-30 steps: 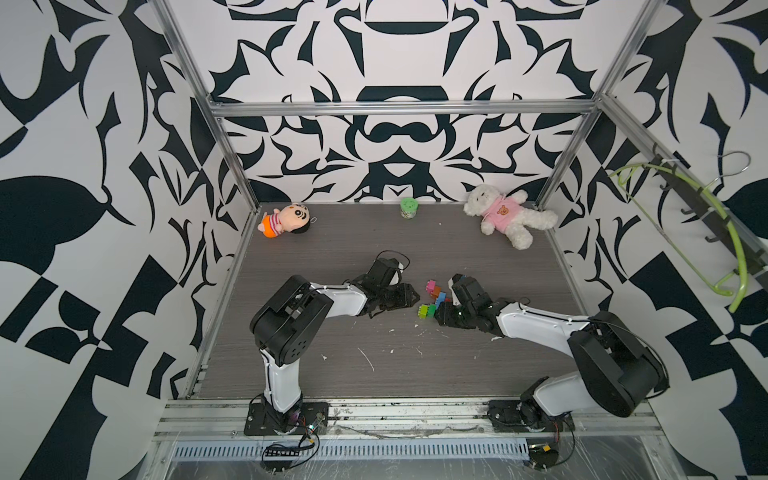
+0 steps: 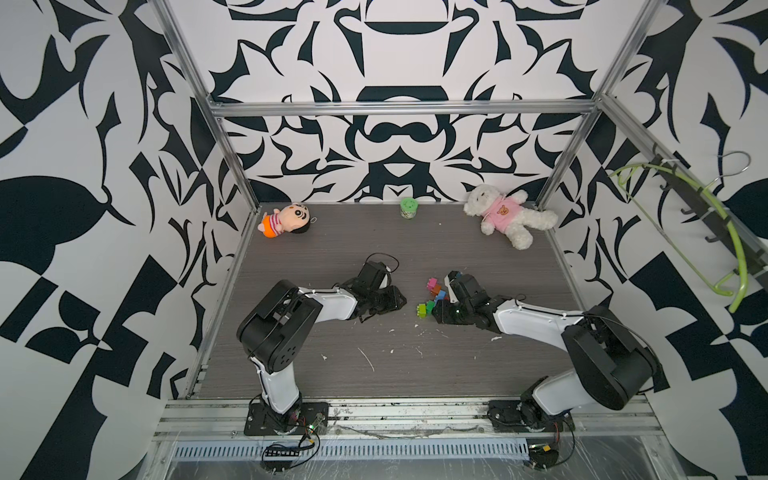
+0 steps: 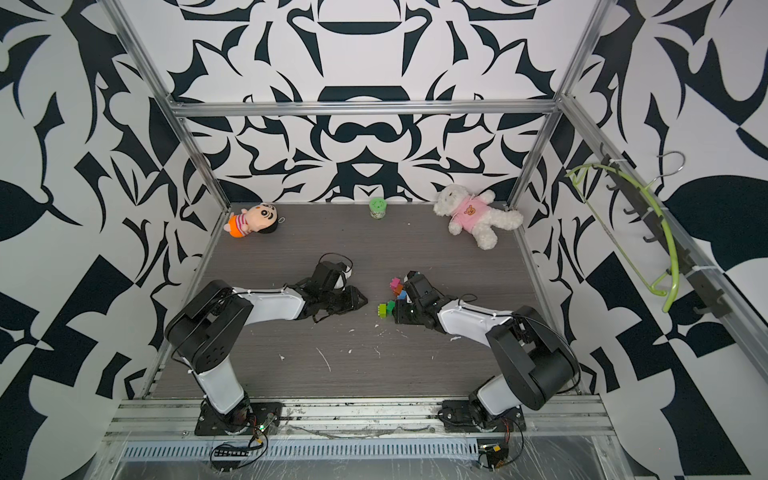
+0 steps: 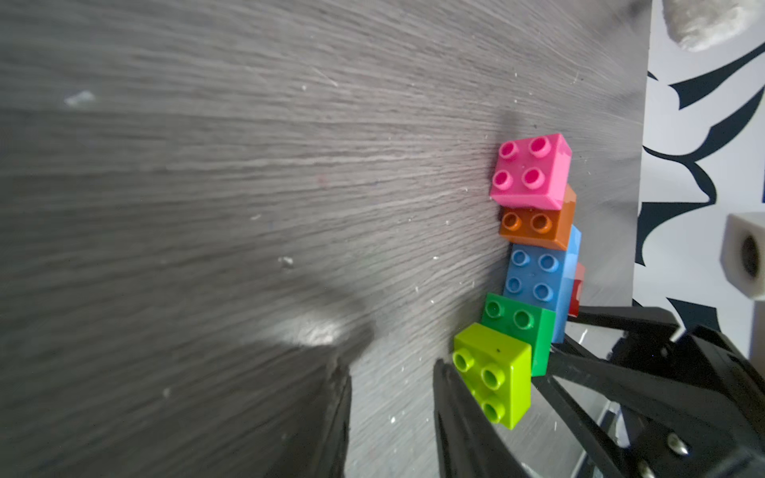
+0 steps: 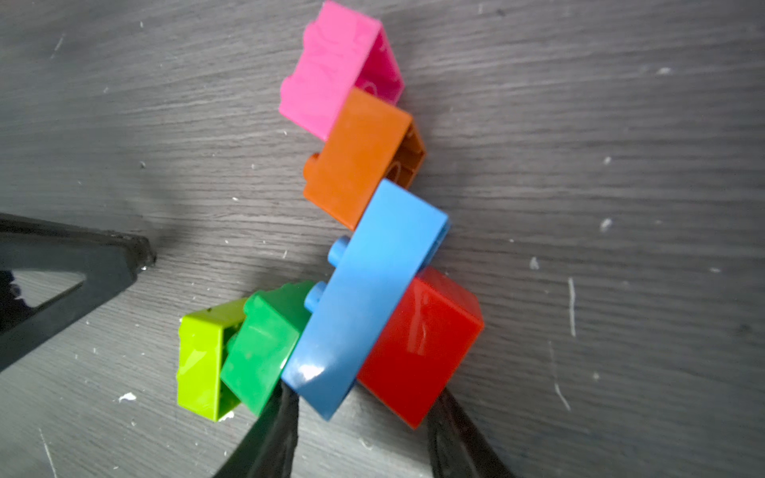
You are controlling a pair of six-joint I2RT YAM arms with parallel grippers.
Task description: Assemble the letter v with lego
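Observation:
Pink (image 4: 535,163), orange (image 5: 358,151), blue (image 5: 358,294), red (image 5: 422,342), dark green (image 5: 263,350) and lime (image 4: 502,374) bricks lie clustered on the table in an angled row, the red to the right of the blue. My right gripper is open, low at the blue and red bricks, its fingertips partly hidden beneath them. My left gripper stands left of the cluster with its fingers apart and bare table between them.
A doll (image 2: 284,220) lies at the back left, a green cup (image 2: 408,208) at the back middle, a white bear (image 2: 504,216) at the back right. The table (image 2: 344,240) is clear around the cluster and in front of my arms.
My left gripper has drawn back a little to the left, away from the bricks. My right arm has shifted very slightly toward the back of the table.

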